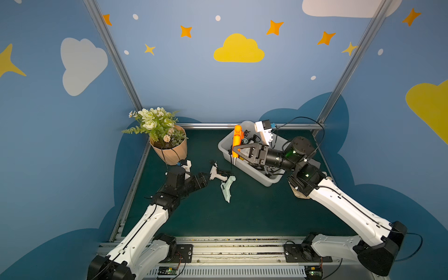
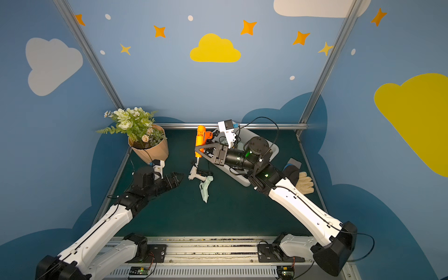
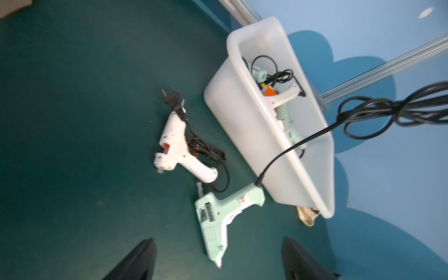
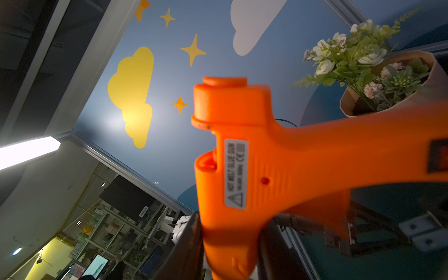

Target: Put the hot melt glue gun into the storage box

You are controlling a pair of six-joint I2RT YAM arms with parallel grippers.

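Observation:
My right gripper (image 1: 236, 150) is shut on an orange glue gun (image 4: 242, 172), held above the left part of the grey-white storage box (image 3: 261, 121). On the mat, outside the box, lie a white glue gun (image 3: 179, 149) with a coiled cord and a mint-green glue gun (image 3: 214, 224). The mint gun's black cord (image 3: 303, 142) stretches up across the box rim to a bundle in the air; what holds its far end is out of my left wrist view. To the left of both guns, my left gripper (image 1: 208, 177) has its fingers (image 3: 137, 261) apart, nothing between them.
More glue guns and cords fill the box, partly hidden by my right arm. A flower pot (image 1: 170, 147) stands at the back left. Work gloves (image 2: 304, 182) lie right of the box. The mat's front middle (image 1: 252, 214) is bare.

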